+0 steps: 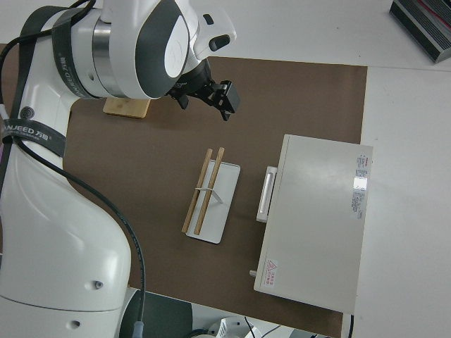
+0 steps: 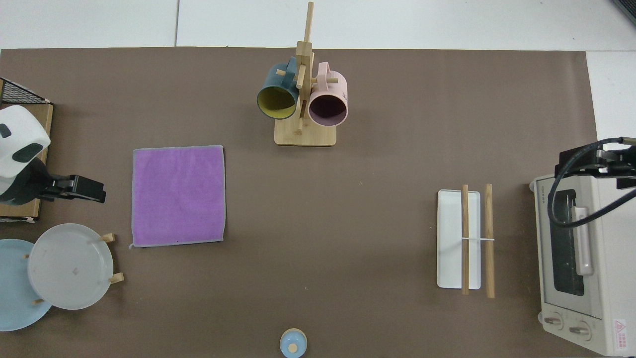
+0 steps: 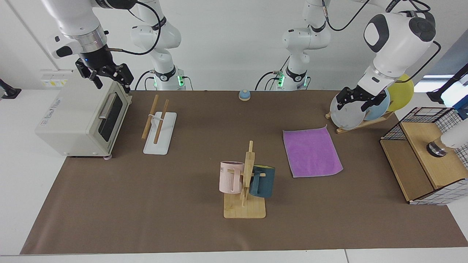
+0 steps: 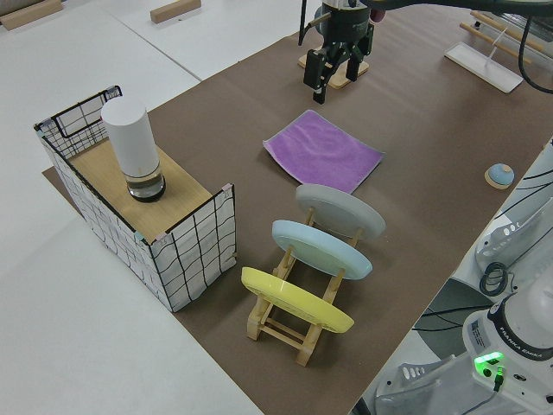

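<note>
One gripper (image 2: 89, 190) hangs over the left edge of the mat, left of the purple cloth (image 2: 177, 196); in the left view it (image 3: 360, 98) is near the plates. The other gripper (image 3: 104, 76) is over the white oven (image 2: 608, 268). Both hold nothing visible; whether they are open or shut is unclear. A wooden mug tree (image 2: 304, 137) holds a blue mug (image 2: 275, 95) and a pink mug (image 2: 328, 95). A plate rack carries white (image 2: 68, 262), blue (image 2: 18, 304) and yellow plates (image 4: 294, 301).
A wire-sided wooden shelf (image 3: 406, 168) stands at one side with a white cylinder (image 4: 130, 138). A white board with wooden bars (image 2: 450, 238) lies beside the oven. A small blue round object (image 2: 292, 345) is at the edge. The mat's middle is clear.
</note>
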